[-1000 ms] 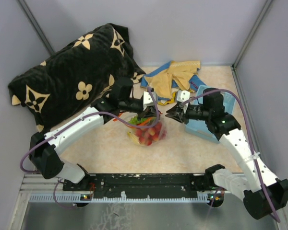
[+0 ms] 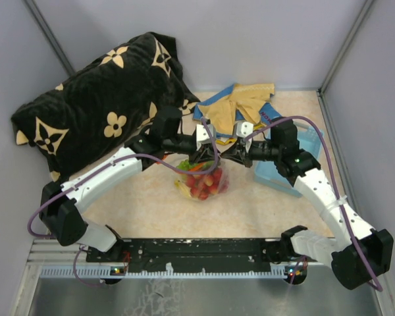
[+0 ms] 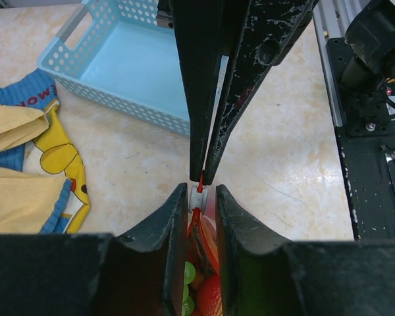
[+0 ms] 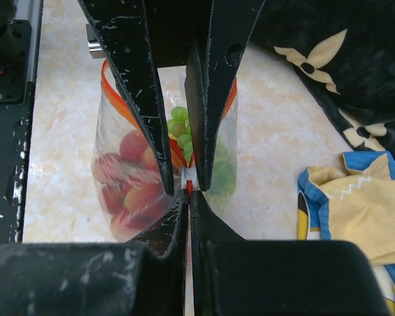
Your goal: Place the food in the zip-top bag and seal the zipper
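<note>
A clear zip top bag [image 2: 203, 187] with an orange zip strip lies on the table, strawberries [image 4: 128, 194] and green grapes [image 4: 179, 122] inside. Its white slider [image 3: 197, 199] is at the strip's end. My left gripper stands part open, one finger either side of the slider, a gap showing between them. Facing it from the right, my right gripper is shut on the thin orange zip end [image 4: 189, 185] just past the slider. From above, both fingertip pairs meet over the bag's upper right edge, and the arms partly cover the zip.
A light blue basket [image 2: 270, 174] stands at the right, partly under the right arm. Yellow and blue cloth [image 2: 240, 105] lies behind the grippers. A dark patterned pillow [image 2: 105, 99] fills the back left. Bare table [image 2: 145, 217] shows in front of the bag.
My right gripper has moved left, up to the zip end beside the left gripper, and its fingers have come together. From above, the left arm and bag look unmoved.
</note>
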